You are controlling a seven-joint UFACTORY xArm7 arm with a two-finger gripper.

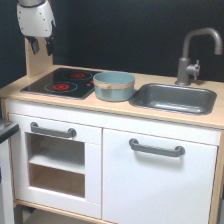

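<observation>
The gripper (40, 44) hangs at the top left, above the back left corner of the toy kitchen's counter; it is small in the view, and its finger state is hard to make out. A teal pot (114, 90) stands on the wooden counter, between the black cooktop (56, 83) with its red rings and the steel sink (170, 98).
A grey faucet (185, 67) rises behind the sink. Below are white cabinet doors (160, 190) with grey handles and an open compartment (56, 165) with a shelf. A dark-handled white panel stands at the left edge. The space above the counter is otherwise clear.
</observation>
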